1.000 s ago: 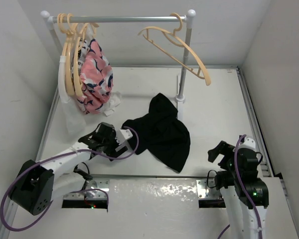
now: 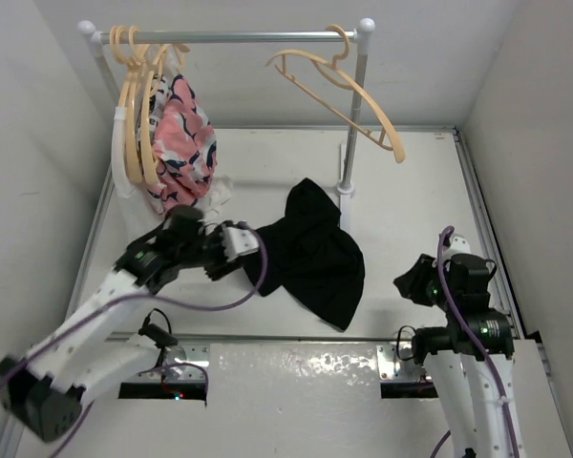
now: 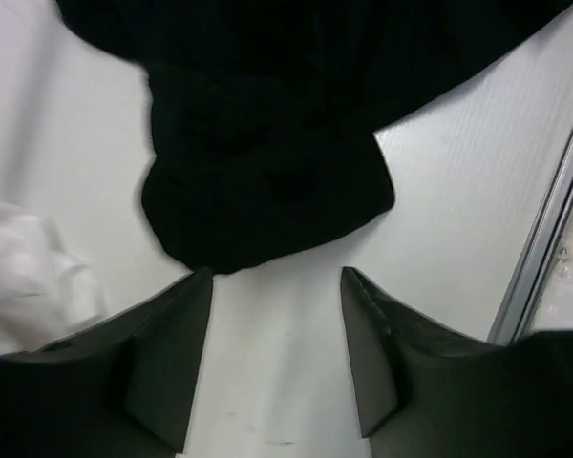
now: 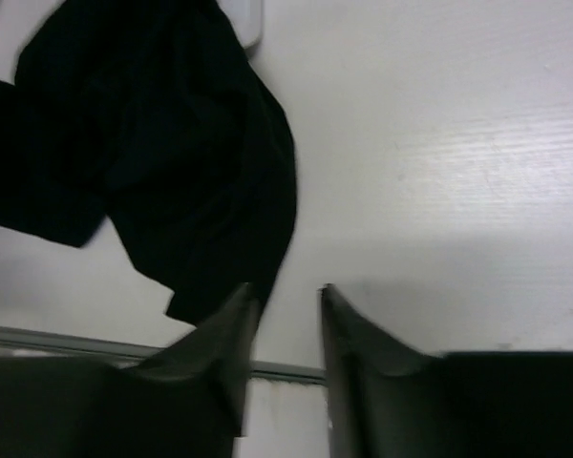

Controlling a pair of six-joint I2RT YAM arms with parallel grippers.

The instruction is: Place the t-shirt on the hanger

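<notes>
A black t-shirt lies crumpled on the white table, in the middle of the top view. Its left end shows in the left wrist view, ahead of my left gripper, whose fingers stand apart over bare table. My right gripper is also part open with nothing between its fingers, to the right of the black t-shirt. An empty wooden hanger hangs at the right end of the rail, tilted, above and behind the shirt.
The rail spans the back. At its left hang several wooden hangers and a pink patterned garment. A rack post stands close to the shirt's right. Table space is clear between the shirt and my right gripper.
The left arm has lifted and moved forward beside the shirt, blurred by motion now. My right gripper has risen a little and its fingers have narrowed. Shirt and hanger look unmoved.
</notes>
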